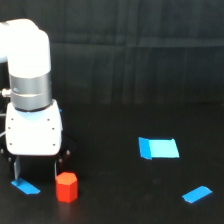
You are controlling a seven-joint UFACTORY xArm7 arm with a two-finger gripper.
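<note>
A red six-sided block (67, 187) stands on the dark table at the lower left. My gripper (38, 168), under a white arm, is low over the table just left of and behind the block. Its two dark fingers are spread apart, with no object visible between them. The right finger ends close to the block's upper left edge; whether they touch, I cannot tell.
Below the left finger lies a blue strip (25, 186). Farther right, a pale cyan square (163, 148) with a blue strip along its left side lies flat, and another blue strip (196, 194) is nearer the front. The centre is clear.
</note>
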